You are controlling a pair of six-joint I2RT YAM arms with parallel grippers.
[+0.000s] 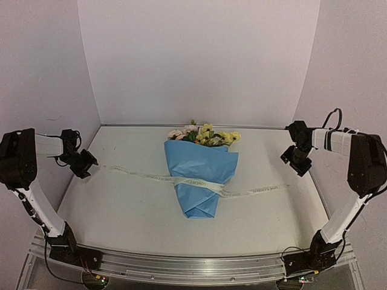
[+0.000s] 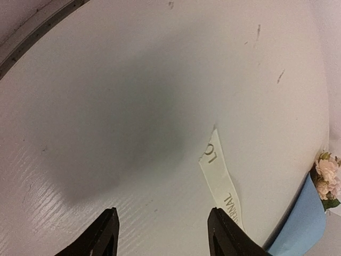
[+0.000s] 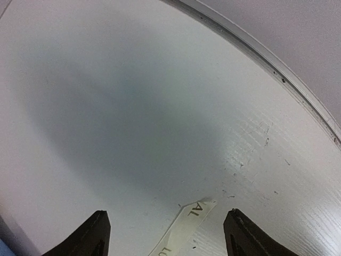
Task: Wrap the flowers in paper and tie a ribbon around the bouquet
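Note:
In the top view a bouquet in blue wrapping paper (image 1: 196, 163) lies mid-table, its pink and yellow flowers (image 1: 205, 133) toward the back wall. A white lettered ribbon (image 1: 199, 183) crosses its middle loosely, and its ends stretch out over the table to both sides. My left gripper (image 1: 89, 170) is open off the ribbon's left end; the left wrist view shows its fingers apart, with that end (image 2: 218, 170) lying beyond them. Across the table, my right gripper (image 1: 292, 168) is open too. The ribbon's right end (image 3: 186, 226) shows in the gap between its fingers, touched by neither.
Bare white table (image 1: 133, 211) surrounds the bouquet on all sides. Walls close in the back, left and right, and a metal rail (image 1: 193, 266) runs along the front edge.

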